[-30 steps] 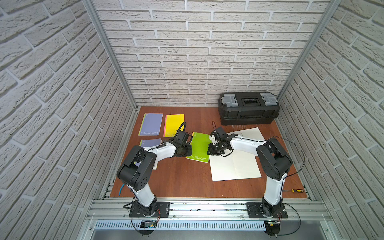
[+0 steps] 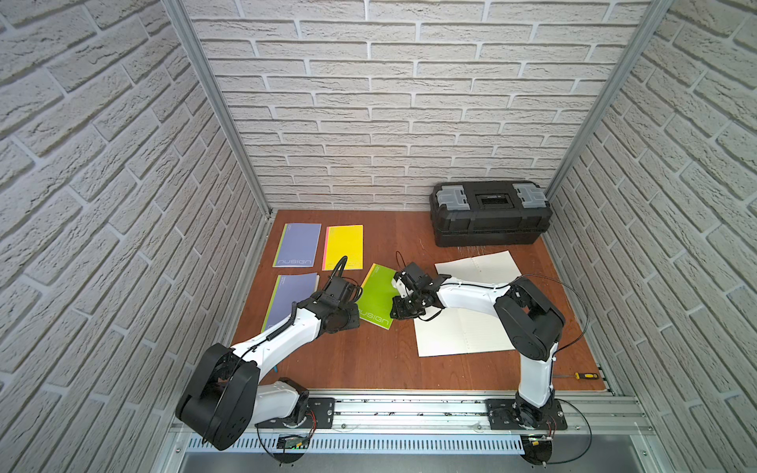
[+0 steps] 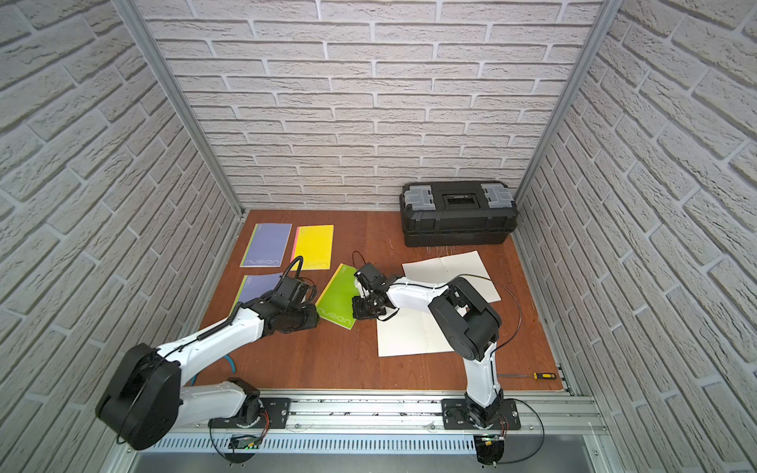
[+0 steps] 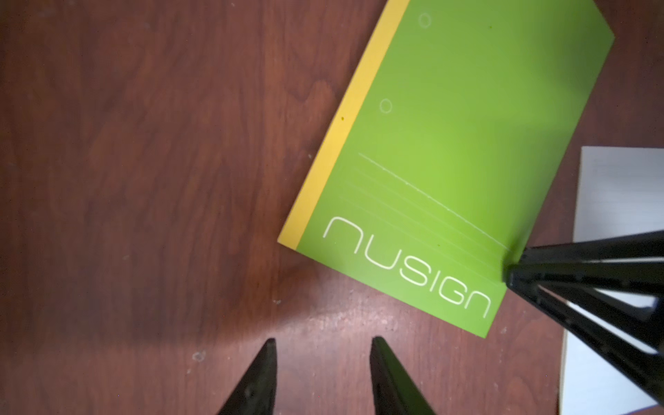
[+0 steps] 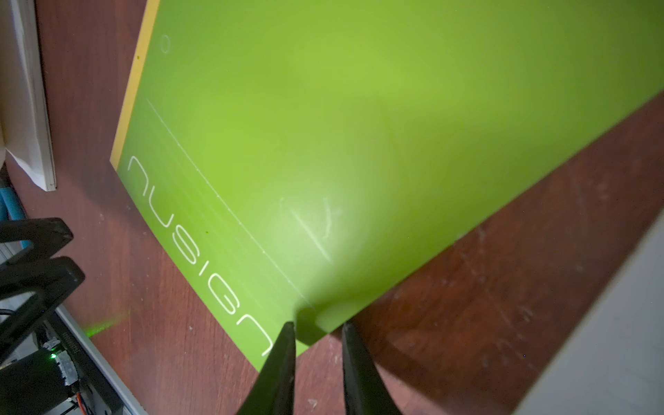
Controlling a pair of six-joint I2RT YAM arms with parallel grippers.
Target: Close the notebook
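The green notebook (image 2: 377,293) with a yellow spine strip lies cover up near the table's middle, turned at an angle. My right gripper is shut on its near right corner, which shows between the fingers. To the left, my left gripper is open, with bare wood between and ahead of its fingers; the green notebook lies clear of it in the left wrist view. On the right half of the table two open notebooks show white pages, partly covered by my right arm.
Two bluish notebooks (image 2: 299,243) and a yellow one (image 2: 347,244) lie at the left; my left arm covers part of the nearer bluish one. A black toolbox (image 2: 490,228) stands at the back right. A screwdriver (image 2: 586,376) lies at the front right. The middle front is clear.
The green notebook has slid left and toward the front, turning somewhat, together with my right gripper. My left gripper has drawn off left and frontward, away from it.
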